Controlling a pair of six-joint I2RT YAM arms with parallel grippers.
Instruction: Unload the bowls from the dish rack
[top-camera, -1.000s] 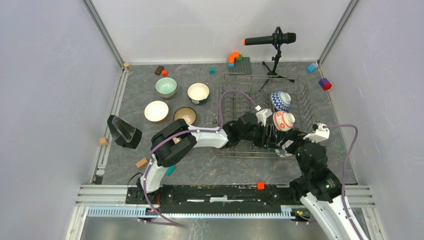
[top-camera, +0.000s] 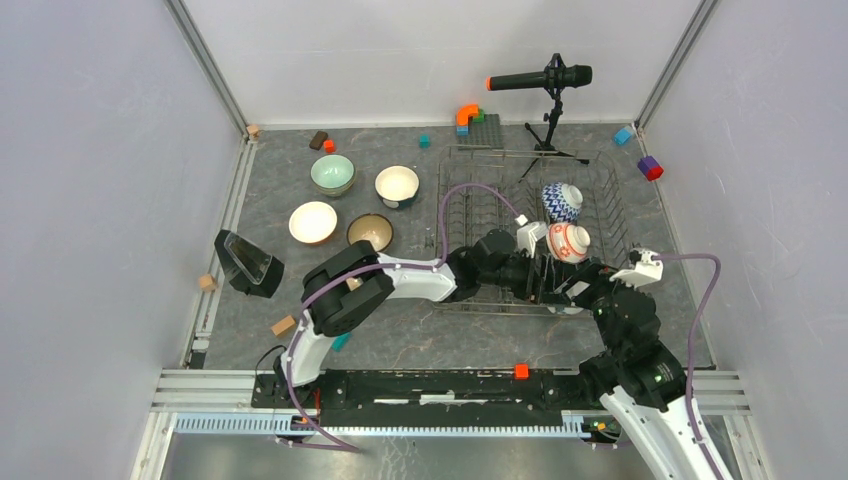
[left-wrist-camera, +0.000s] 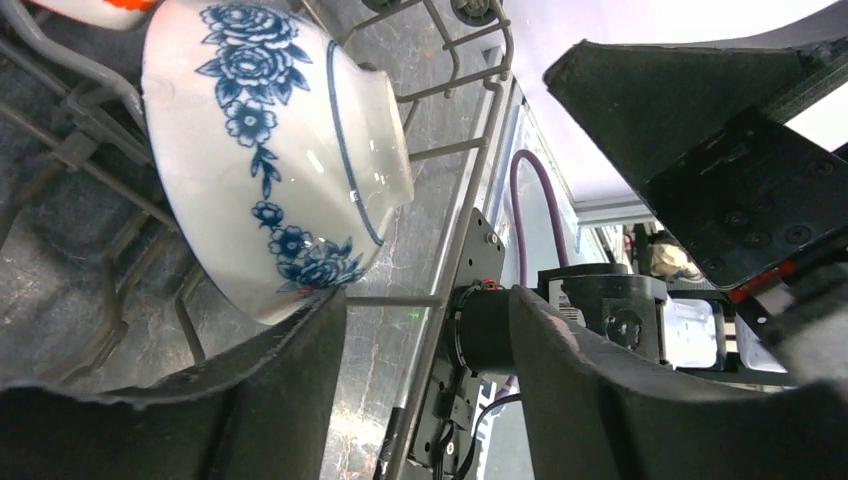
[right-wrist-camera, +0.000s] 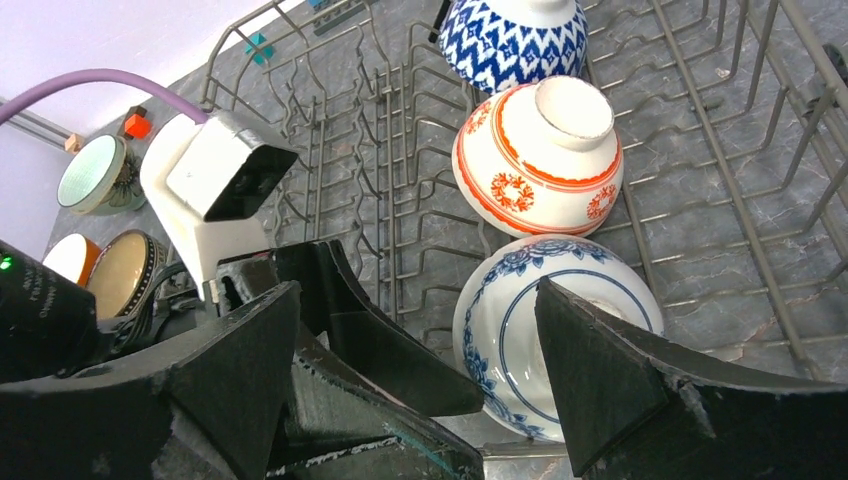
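Note:
A blue floral white bowl (left-wrist-camera: 250, 150) lies tilted in the wire rack (top-camera: 470, 200), mostly hidden in the top view. My left gripper is beside that bowl's lower rim, fingers apart, with nothing clearly between them. My right gripper stands open over the same bowl, close to the left gripper's body. Behind it in the rack sit an orange-patterned bowl (top-camera: 566, 238) and a blue zigzag bowl (top-camera: 561, 200).
Left of the rack, several bowls (top-camera: 396, 182) stand on the grey table (top-camera: 400, 340). A black tripod with a cylinder (top-camera: 530, 80) stands behind the rack. Coloured blocks are scattered around the edges.
Both wrists have shifted very slightly in the top view; the bowls look unmoved.

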